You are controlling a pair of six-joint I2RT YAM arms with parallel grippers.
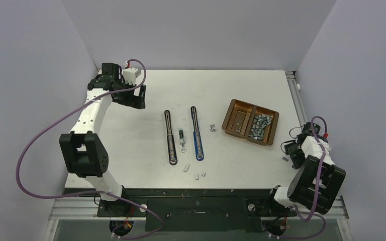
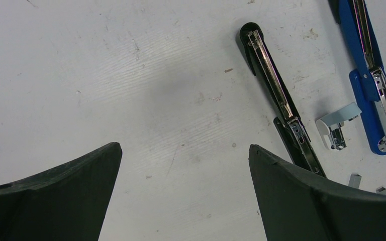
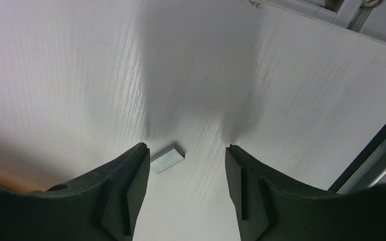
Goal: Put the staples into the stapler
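Observation:
Three opened staplers lie mid-table: a long black one (image 1: 171,138), a small white one (image 1: 182,140) and a long blue one (image 1: 197,135). Staple strips (image 1: 186,167) lie loose near them, and a brown two-section box (image 1: 236,120) holds many staples in its right section. My left gripper is open above the table left of the black stapler, nothing between its fingers. My right gripper stands open at the table's right edge, low over a single staple strip (image 3: 167,160) lying beside its left finger.
A metal rail (image 1: 296,95) runs along the table's right edge, with the right wall close by. The table's back and the space between the blue stapler and the box are mostly clear.

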